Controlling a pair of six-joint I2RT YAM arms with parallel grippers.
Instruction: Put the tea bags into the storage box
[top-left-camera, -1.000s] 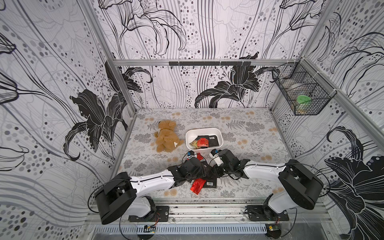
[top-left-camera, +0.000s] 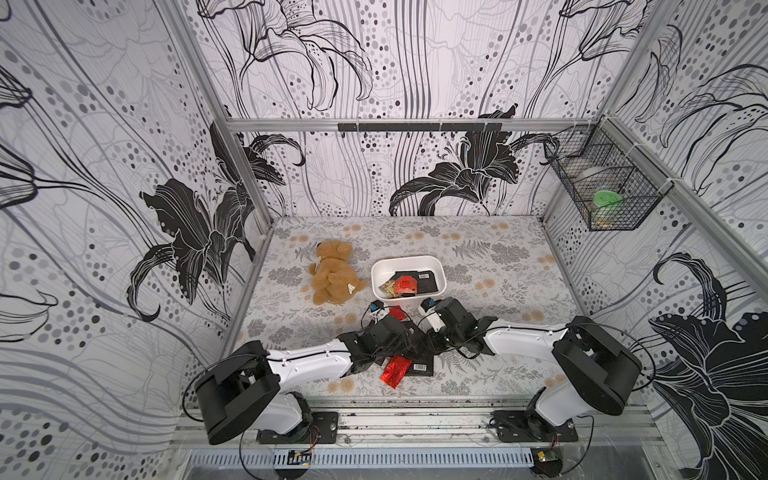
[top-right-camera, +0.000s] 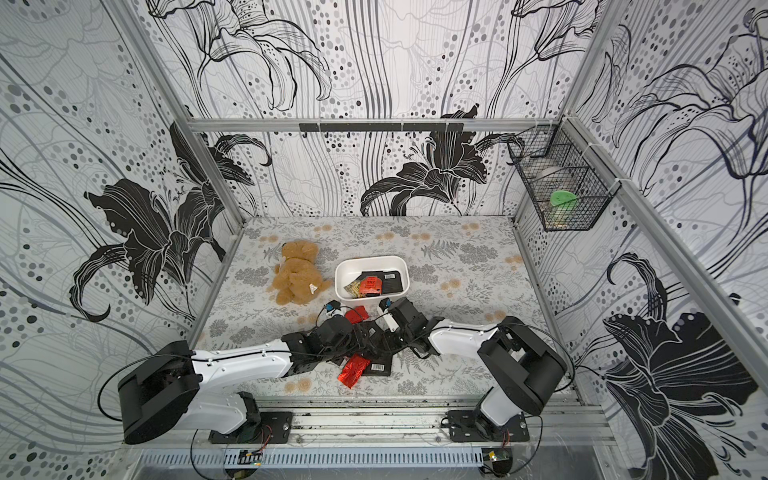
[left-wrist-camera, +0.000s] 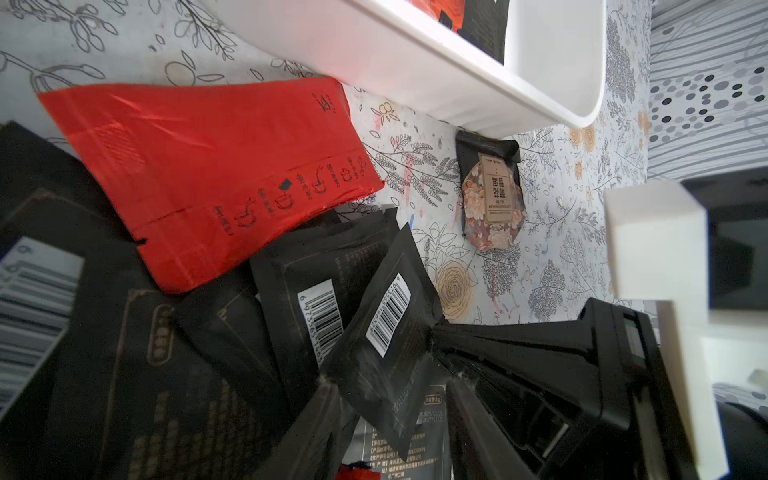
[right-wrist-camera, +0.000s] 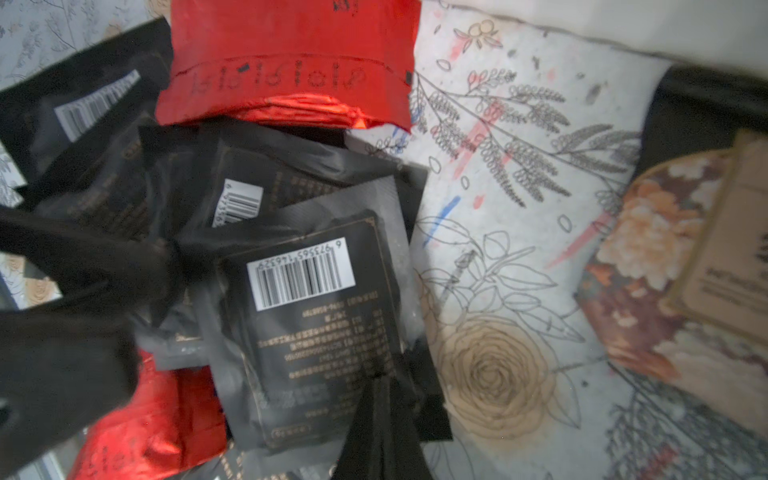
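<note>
A black tea bag (right-wrist-camera: 308, 320) with a white barcode label stands out above the pile. My right gripper is shut on its edge; in the left wrist view the bag (left-wrist-camera: 392, 320) looks tilted, with the right fingers (left-wrist-camera: 512, 352) at its right side. My left gripper is open, its fingers apart on either side of the bag's lower end. Beneath and left lie black bags (left-wrist-camera: 160, 352) and a red tea bag (left-wrist-camera: 224, 168). The white storage box (top-left-camera: 374, 276) stands behind, holding black, red and patterned bags.
A floral-patterned bag (left-wrist-camera: 492, 192) lies by the box's near wall. Another red bag (top-left-camera: 395, 371) lies in front of the arms. A brown teddy bear (top-left-camera: 334, 276) sits left of the box. The table's right side is clear.
My left arm shifted a little. The right arm has barely moved. The box and its contents are unchanged.
</note>
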